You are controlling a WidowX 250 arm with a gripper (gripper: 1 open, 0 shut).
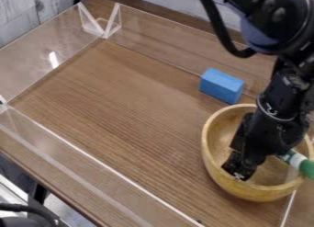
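Note:
A yellow bowl (221, 162) sits on the wooden tabletop at the right. My black gripper (252, 157) reaches down into it, its lower part inside the bowl near the left half, hiding much of the interior. The fingers stand open as far as can be seen; what lies between them is hidden. A green-and-white object (299, 164) sticks out at the bowl's right side, partly behind the gripper.
A blue block (222, 86) lies behind the bowl. The middle and left of the wooden table (117, 120) are clear, bordered by transparent walls. A dark cable hangs from the arm at the top.

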